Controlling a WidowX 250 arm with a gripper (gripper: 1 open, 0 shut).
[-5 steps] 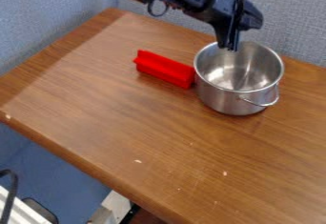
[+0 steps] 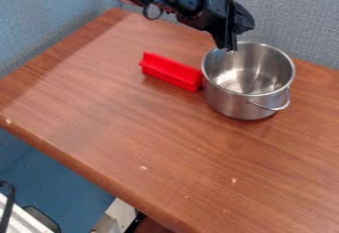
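A steel pot (image 2: pixel 248 96) with side handles stands at the right of the wooden table. Just left of it lies a long red block. The black arm reaches in from the top, its gripper (image 2: pixel 229 47) above the pot's back left rim. The fingertips are small and dark here; I cannot tell whether they are open or shut, or whether anything is between them.
The table's left and front areas are bare. A blue-grey padded wall runs behind the table. At the lower left, off the table, are cables and some grey equipment.
The arm has shifted left, its gripper moving toward the pot's left rim. The pot and red object have not visibly moved.
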